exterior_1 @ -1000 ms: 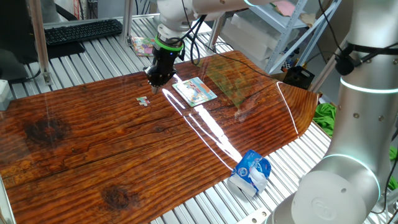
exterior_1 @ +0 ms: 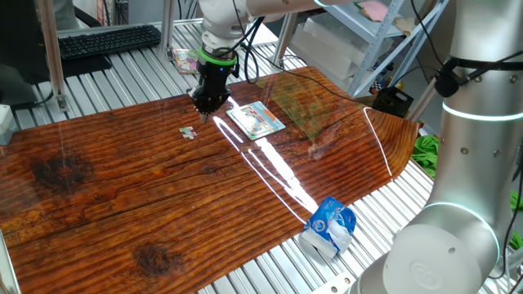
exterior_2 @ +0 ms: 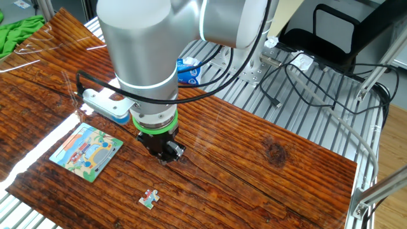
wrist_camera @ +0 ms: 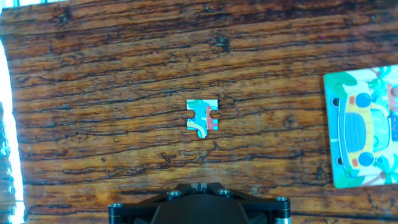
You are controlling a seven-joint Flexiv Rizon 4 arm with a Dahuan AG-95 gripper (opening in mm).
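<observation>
A small loose jigsaw piece [wrist_camera: 202,117], light blue with red and white parts, lies flat on the brown wood-grain board. The picture puzzle [exterior_2: 87,151] with a yellow car lies a short way off, cut by the right edge of the wrist view. Above the board, between the piece and the arm's base, hangs my gripper, pointing down. Its fingertips appear together at the bottom of the wrist view, with nothing seen between them. In exterior view 1 the piece [exterior_1: 188,132] lies just left of the gripper, apart from it.
A blue and white tissue pack [exterior_1: 330,224] sits at the board's edge near the arm's base. Behind the board are a keyboard [exterior_1: 110,42] and a colourful card [exterior_1: 186,60]. Much of the wooden board [exterior_1: 106,204] is bare, with bright glare streaks near the puzzle.
The arm has shifted very slightly to the left in exterior view 1. The loose piece and the puzzle have stayed where they were.
</observation>
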